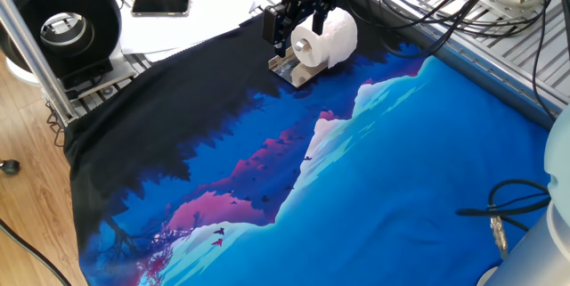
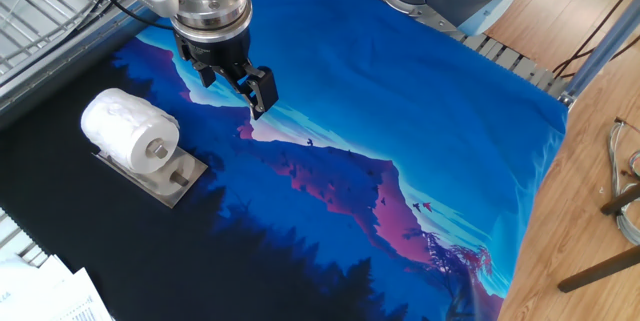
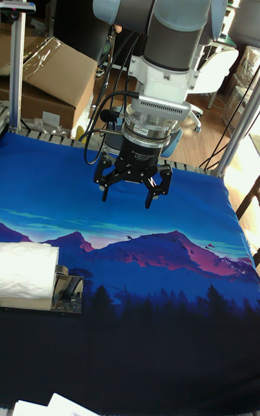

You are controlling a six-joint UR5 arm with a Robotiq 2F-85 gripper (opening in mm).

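Observation:
A white paper roll [image 2: 122, 126] sits on a shiny metal holder [image 2: 180, 189], with a metal rod end poking out of its core. In view 3 the roll [image 3: 27, 268] and holder [image 3: 71, 290] are at the left edge, partly cut off. My black gripper [image 3: 127, 198] hangs above the cloth with its fingers spread and nothing between them. Exterior view 2 has the gripper [image 2: 232, 97] to the right of the roll, clear of it. From view 1, the gripper partly overlaps the roll [image 1: 341, 38] and stands in front of it.
A printed mountain cloth [image 1: 401, 170] covers the table, mostly bare. Black cables [image 1: 445, 20] run along one side. A phone [image 1: 160, 5] and papers [image 1: 200, 23] lie past the cloth's dark edge, near a large black ring-shaped object [image 1: 89, 10].

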